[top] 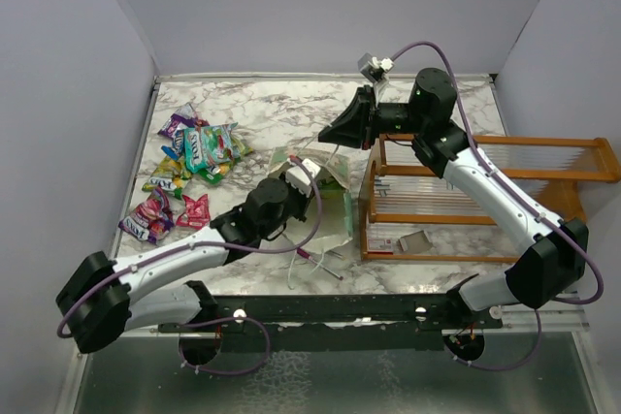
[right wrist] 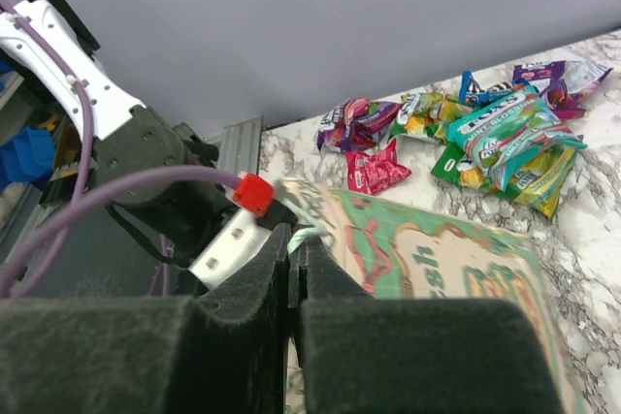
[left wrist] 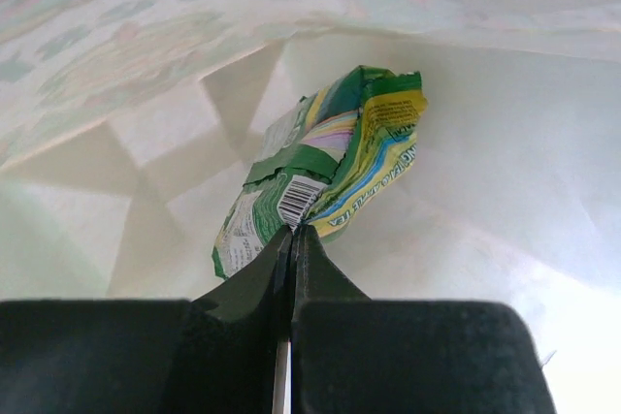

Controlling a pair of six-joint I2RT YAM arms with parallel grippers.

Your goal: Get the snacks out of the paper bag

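The paper bag [top: 336, 229] hangs under my right gripper [top: 324, 140], its printed side [right wrist: 441, 250] showing in the right wrist view. That gripper is shut on the bag's pale cord handle [right wrist: 310, 234]. My left gripper reaches into the bag, and in the left wrist view its fingertips are shut on a green snack packet [left wrist: 328, 157] by the striped corner. Pale bag walls surround this packet, so it is still inside. From the top, the left fingertips are hidden by the bag and the arm.
Several snack packets lie on the left of the marble table, among them a teal packet [top: 208, 146], a red one [top: 195, 211] and a purple one [top: 147, 217]. Pens [top: 320, 263] lie in front of the bag. A wooden rack [top: 437, 219] stands close on its right.
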